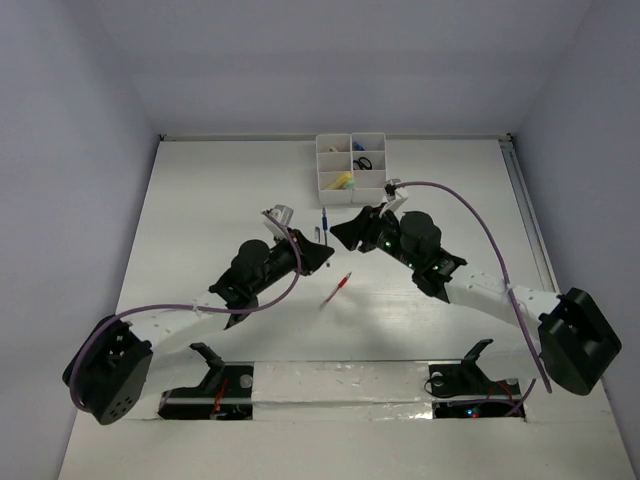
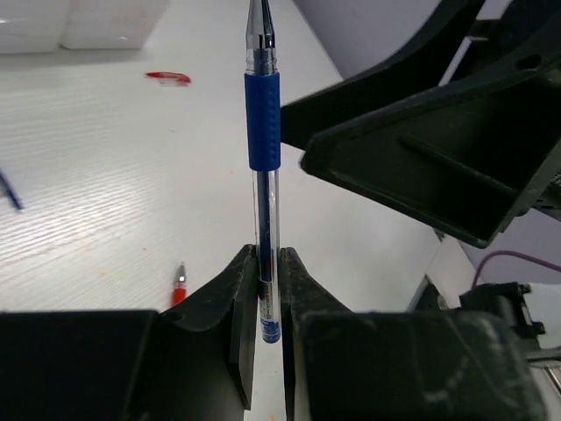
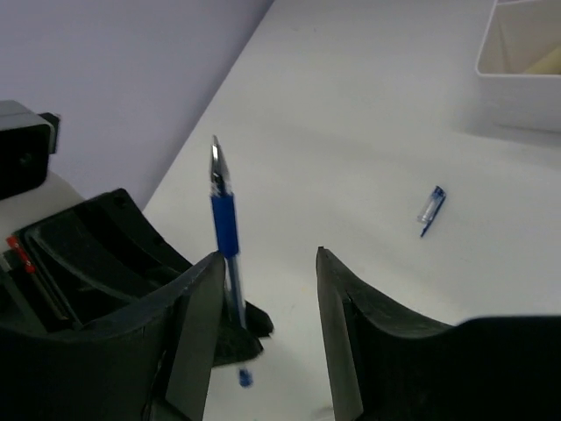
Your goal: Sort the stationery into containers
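A blue pen [image 2: 264, 123] stands upright in the fingers of my left gripper [image 1: 323, 250], which is shut on its lower part. My right gripper [image 1: 345, 232] is open just right of the pen, its fingers apart; in the right wrist view the pen [image 3: 224, 219] shows beyond them, held by the left gripper. A red pen [image 1: 336, 289] lies on the table below the grippers. A blue pen [image 3: 431, 206] cap lies on the table in the right wrist view.
A white compartment container [image 1: 334, 142] at the back centre holds yellow items, black scissors [image 1: 364, 163] and blue items. The table to the left and right of the arms is clear.
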